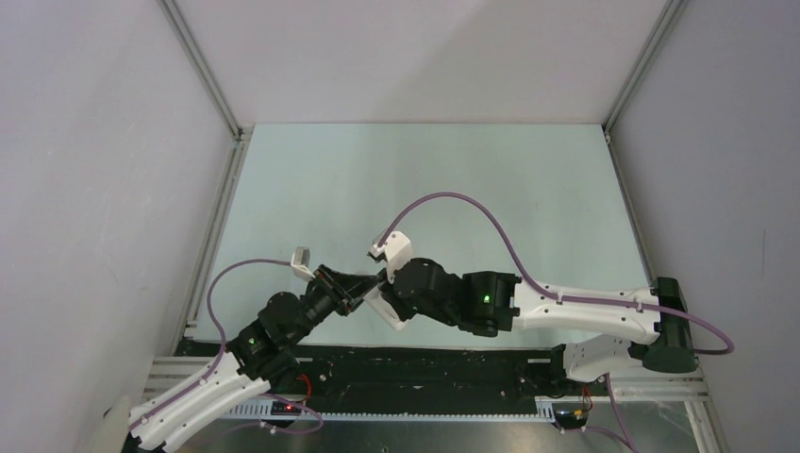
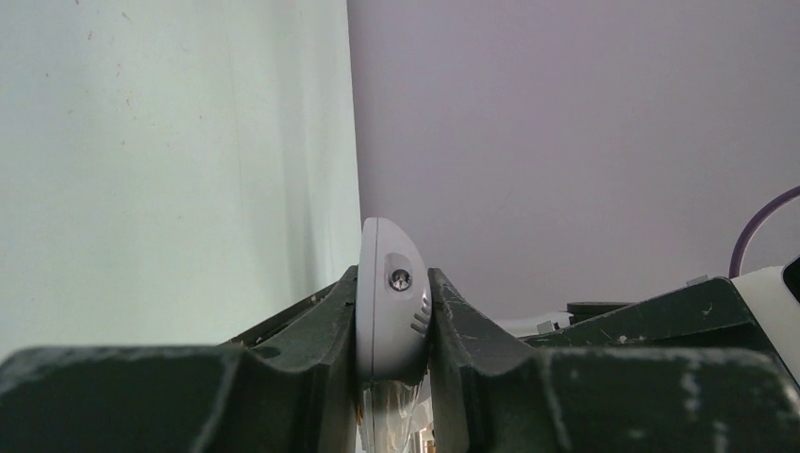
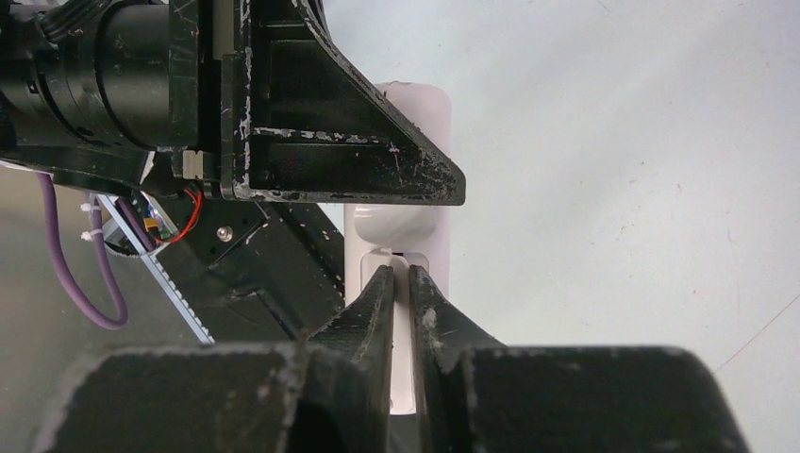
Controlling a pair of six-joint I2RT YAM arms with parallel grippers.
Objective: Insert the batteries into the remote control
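Note:
The white remote control hangs above the table, and in the left wrist view its rounded end (image 2: 394, 316) with a screw sits between the fingers. My left gripper is shut on it. In the top view the remote's pale body (image 1: 385, 308) shows only partly below the meeting grippers. Over the opening in the remote's back, my right gripper is shut on a thin, pale piece (image 3: 401, 311), seen edge-on, possibly the battery cover. Its fingertips appear at or just above that opening. No battery can be clearly made out; the inside of the compartment is mostly hidden.
The pale table (image 1: 453, 160) is bare behind the two arms. A black rail (image 1: 425, 377) runs along the front edge. Side walls (image 1: 85, 170) close in the workspace. The left gripper's black finger (image 3: 349, 156) crosses the remote close to the right fingertips.

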